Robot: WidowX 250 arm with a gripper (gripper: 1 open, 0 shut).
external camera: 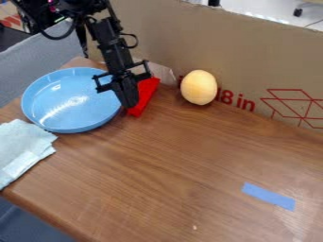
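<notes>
The black gripper (127,95) hangs at the right rim of the blue plate (70,100), its fingertips low beside a red object (145,95) that lies right of it. The gripper is shut; whether anything thin is between its fingers I cannot tell. The red object is partly hidden behind the gripper. A round pale yellow object (198,87) stands to the right, near the cardboard.
A cardboard wall (252,66) closes off the back. A light cloth (19,149) lies at the front left. A strip of blue tape (269,197) is on the wooden table (177,180), whose middle and right are otherwise clear.
</notes>
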